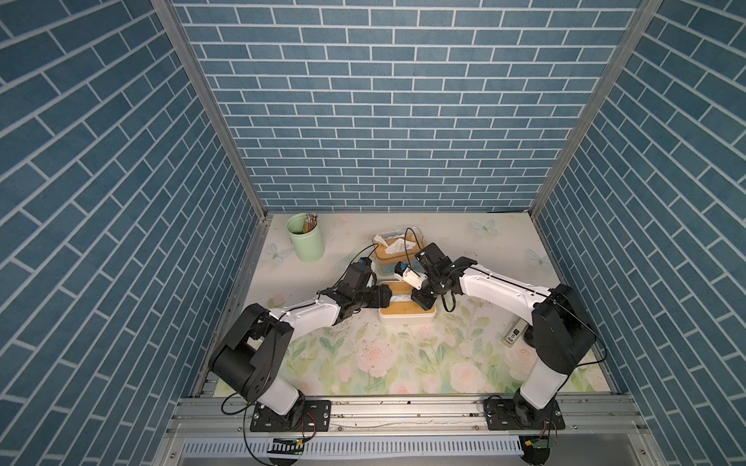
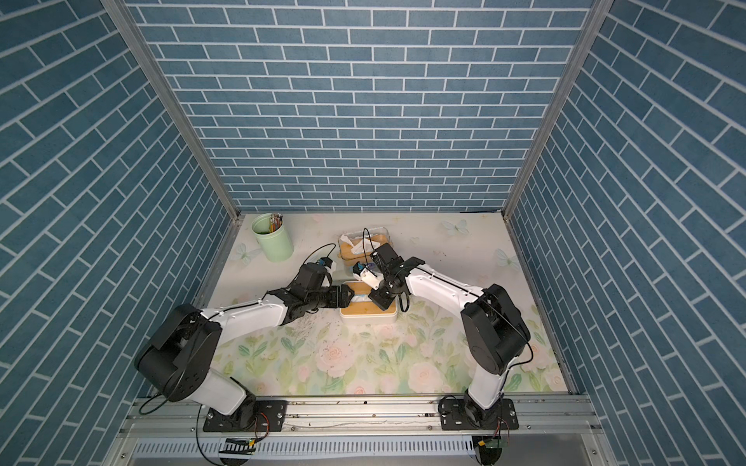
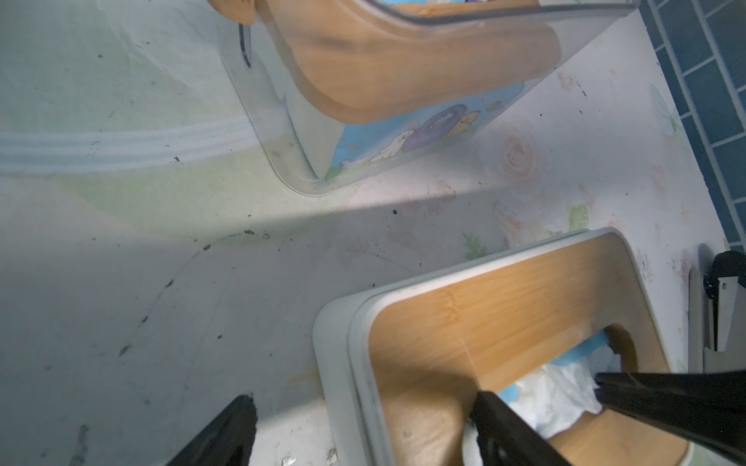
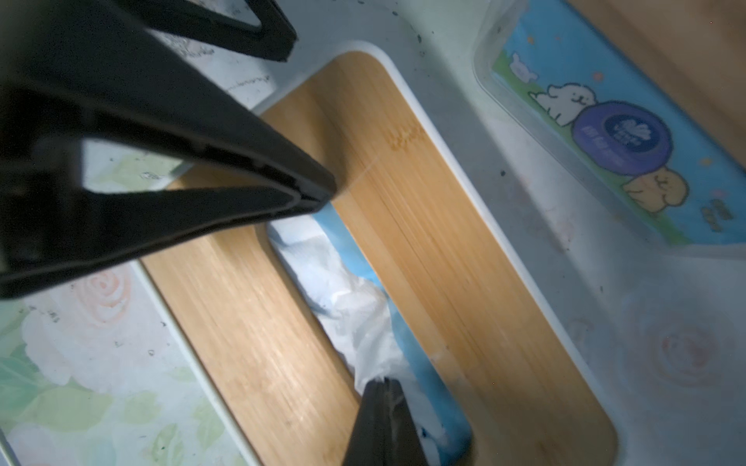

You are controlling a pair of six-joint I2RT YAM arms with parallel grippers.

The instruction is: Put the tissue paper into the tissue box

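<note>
The white-rimmed tissue box [image 1: 407,310] with a bamboo lid [image 4: 458,287] sits at the table's middle. Crumpled white tissue paper [image 4: 334,295] lies in its slot over blue packaging. My right gripper is shut, its tips down in the slot at the tissue. My left gripper is at the box's left end, its fingers apart, one at the slot beside the tissue. Whether it grips any tissue I cannot tell.
Behind stands a clear container [image 1: 398,256] with a bamboo top and white tissues. A green pen cup [image 1: 306,240] is at the back left. The front of the table is clear but for a white remote control and a round black object at the right.
</note>
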